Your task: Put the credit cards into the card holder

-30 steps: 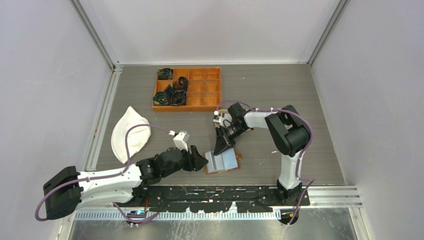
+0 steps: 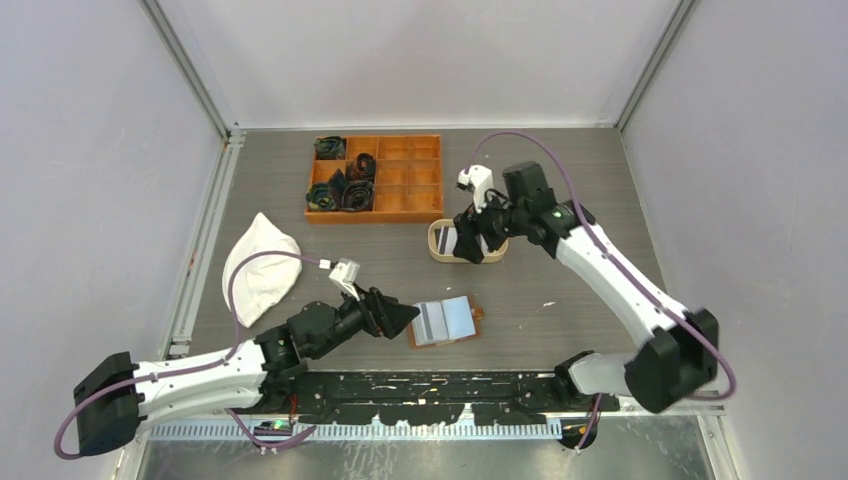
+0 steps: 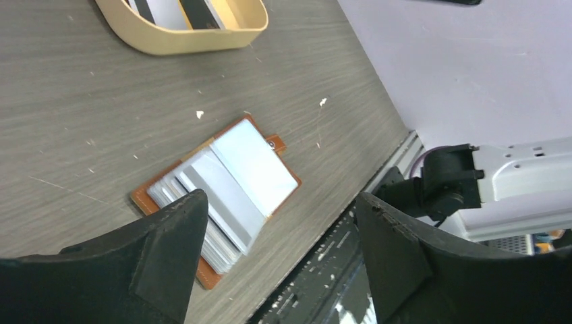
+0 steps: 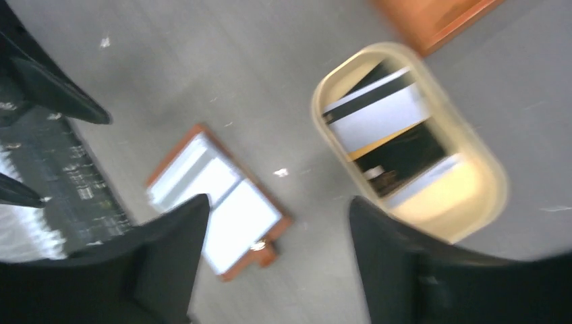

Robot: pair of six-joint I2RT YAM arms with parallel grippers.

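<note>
The open card holder (image 2: pixel 445 320) lies at the table's front centre, brown with pale sleeves; white cards or sleeves show stacked in it in the left wrist view. My left gripper hangs just left of it, fingers apart with nothing between. A beige oval container (image 4: pixel 327 121) behind the holder holds several white and black cards (image 4: pixel 378 118). My right gripper (image 2: pixel 478 240) is raised above this container, its fingers apart in the blurred right wrist view, nothing seen between them.
An orange compartment tray (image 2: pixel 405 200) with several dark coiled items stands at the back. A white cloth (image 2: pixel 255 270) lies at the left. Bare table is free at right and back right.
My right arm has risen from the card holder and moved back and right, over the beige container. My left gripper has moved up beside the holder.
</note>
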